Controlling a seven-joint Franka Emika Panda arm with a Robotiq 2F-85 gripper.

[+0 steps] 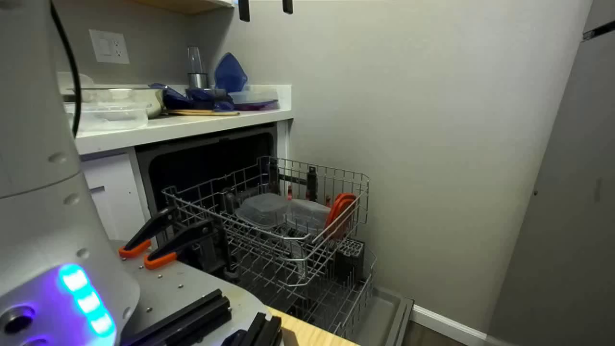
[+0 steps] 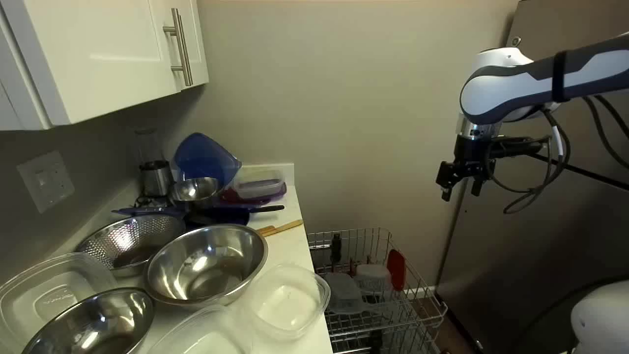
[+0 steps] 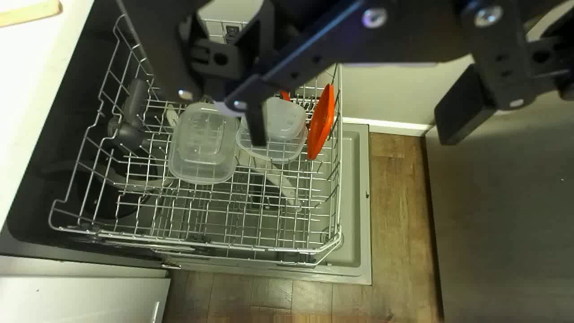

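High above the dishwasher, my gripper is open, its two black fingers wide apart and nothing between them. In exterior view 2 the gripper [image 2: 461,190] hangs to the right of the rack; only its fingertips show at the top of exterior view 1. The pulled-out upper wire rack [image 1: 288,235] holds two clear plastic containers, the left one [image 3: 204,145] and the right one [image 3: 274,129]. A red-orange lid [image 3: 321,123] stands on edge at the rack's right side. One finger partly covers the right container in the wrist view.
The counter on the left carries steel bowls [image 2: 206,265], a colander [image 2: 132,239], clear containers [image 2: 287,300], a blue lid [image 2: 206,159] and wooden utensils [image 2: 283,227]. A cabinet [image 2: 112,53] overhangs it. A grey panel [image 3: 500,215] stands to the right. The rack's front has free room.
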